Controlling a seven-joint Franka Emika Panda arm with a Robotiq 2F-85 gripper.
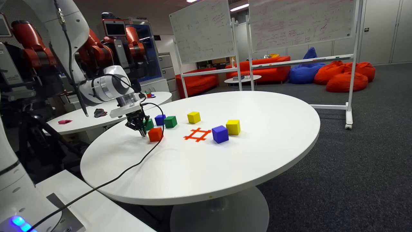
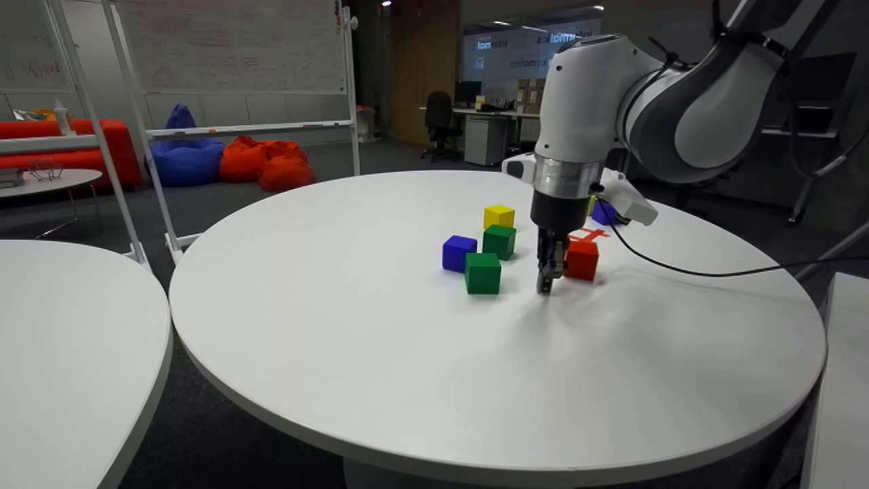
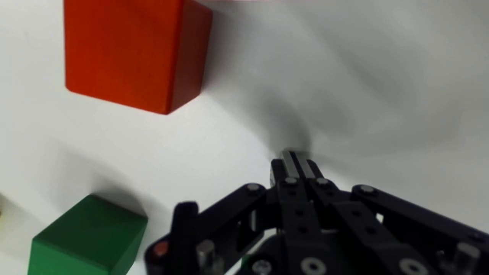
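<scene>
My gripper is shut, its fingertips pressed together with nothing between them, low over the white table. In the wrist view a red cube lies ahead and to the left, apart from the fingers; a green cube is at the lower left. From the second exterior side, the gripper stands between the red cube and a group of cubes: two green ones, the nearer green cube and the farther green cube, with a blue cube beside them.
A red tape square marks the table. Around it are a yellow cube, another yellow cube and a blue cube. A black cable droops from the arm across the table. The table's front is clear.
</scene>
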